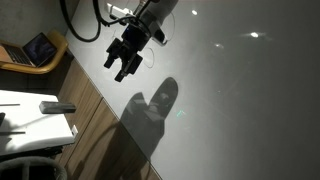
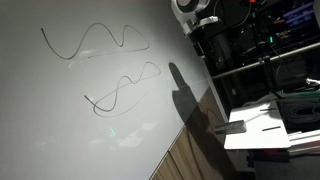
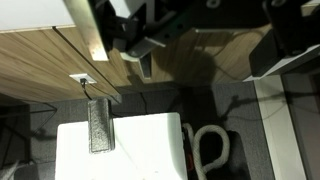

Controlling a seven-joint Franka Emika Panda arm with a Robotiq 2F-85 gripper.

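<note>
My gripper (image 1: 115, 70) hangs open in front of the whiteboard (image 1: 230, 80), with nothing between its fingers, and casts a large shadow on the board. A dark oblong block (image 1: 57, 107), like a board eraser, lies on the white table (image 1: 35, 130) below, well apart from the gripper. From the wrist, the grey block (image 3: 100, 125) rests near the edge of the white tabletop (image 3: 145, 150). In the second exterior view, two wavy dark lines (image 2: 125, 85) show on the whiteboard (image 2: 60, 120), and the same block (image 2: 230, 127) sits at the table's edge.
Wood panelling (image 1: 90, 120) runs below the board, with a wall socket (image 3: 82, 78) in it. A chair (image 1: 45, 68) with a laptop (image 1: 40, 48) stands at the far left. A pale looped hose or cable (image 3: 210, 145) lies beside the table.
</note>
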